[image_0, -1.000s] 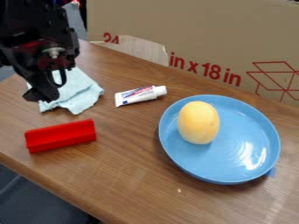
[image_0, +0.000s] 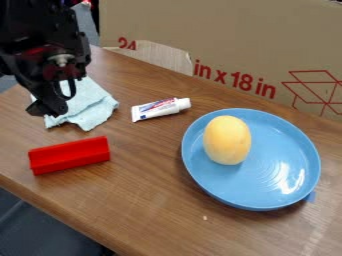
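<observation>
My gripper (image_0: 48, 82) hangs at the upper left, open, above the near part of a pale blue cloth (image_0: 87, 107) that lies crumpled on the table. Below it, nearer the camera, is a red block (image_0: 70, 155). A white toothpaste tube (image_0: 160, 108) lies right of the cloth. On the right a blue plate (image_0: 274, 180) holds a yellow oval object (image_0: 227, 139).
A cardboard box (image_0: 227, 40) stands along the back as a wall. The wooden table (image_0: 160, 210) has bare room at the front centre; its edge runs along the lower left, with a dark area beyond.
</observation>
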